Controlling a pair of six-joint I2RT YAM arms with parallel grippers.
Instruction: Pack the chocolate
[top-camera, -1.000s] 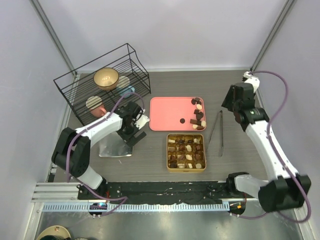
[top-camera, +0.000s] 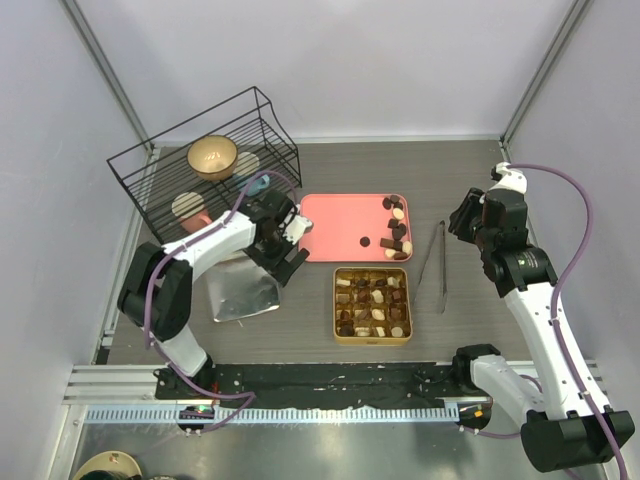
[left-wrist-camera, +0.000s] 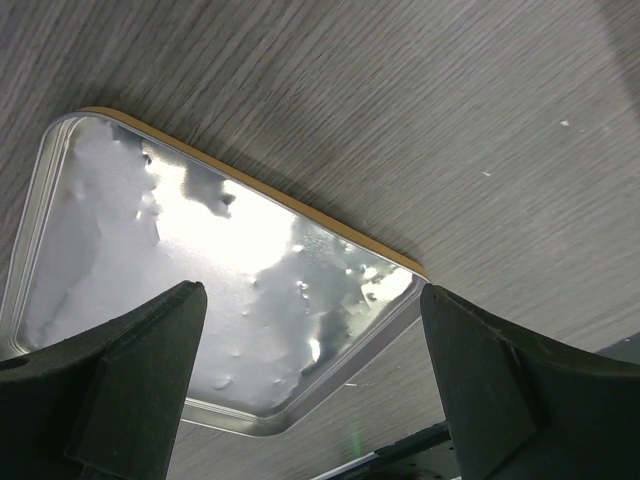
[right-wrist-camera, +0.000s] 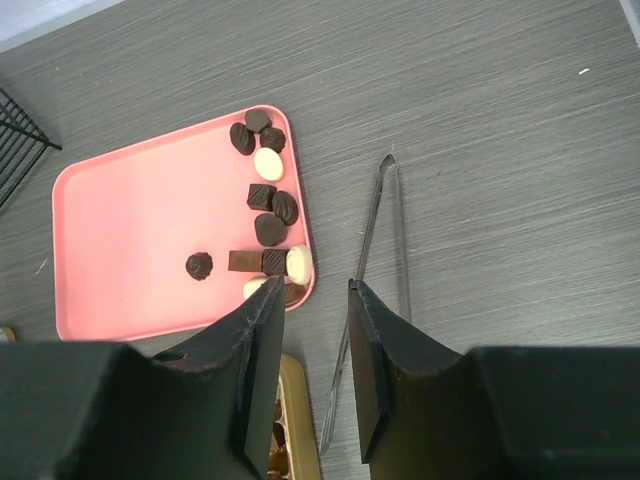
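Observation:
A shiny silver lid (left-wrist-camera: 110, 265) with a gold edge lies tilted across the left wrist view; in the top view, the lid (top-camera: 240, 290) is partly under the left arm. Over its right end hangs my left gripper, open, one finger by the lid's corner; contact cannot be told. The gold box (top-camera: 372, 341), centre front, has chocolates in its compartments. Behind it, the pink tray (top-camera: 335, 225) bears loose chocolates (right-wrist-camera: 269, 230), mostly along its right side. My right gripper is part open and empty, held above the table at the right.
Metal tongs (top-camera: 444, 270) lie right of the box and tray. A black wire rack (top-camera: 160, 190) with a wooden bowl (top-camera: 212, 157) and cups stands back left, close to the left arm. Table between lid and box is bare.
The lid has shifted slightly to the right along with my left gripper and has turned a little. My right arm has moved slightly right and its fingers are still apart. Box and tray are unmoved.

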